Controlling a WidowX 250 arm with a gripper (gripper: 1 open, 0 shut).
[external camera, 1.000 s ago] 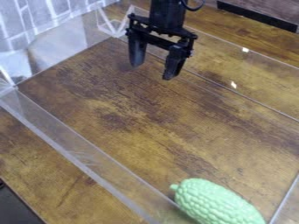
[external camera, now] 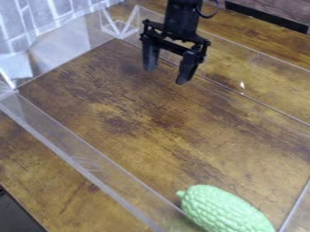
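The black gripper [external camera: 171, 60] hangs at the top centre of the camera view, near the back of the clear-walled area, its two fingers spread open with nothing visible between them. A pale green, bumpy object shaped like a corn cob or gourd [external camera: 224, 210] lies at the bottom right, well apart from the gripper.
Low transparent walls [external camera: 85, 163] enclose the wooden table surface [external camera: 145, 118], whose middle is clear. A light grey patterned cloth or panel [external camera: 31, 27] is at the upper left.
The gripper has moved slightly right in the view, over the last second, staying open. The green object has not moved.
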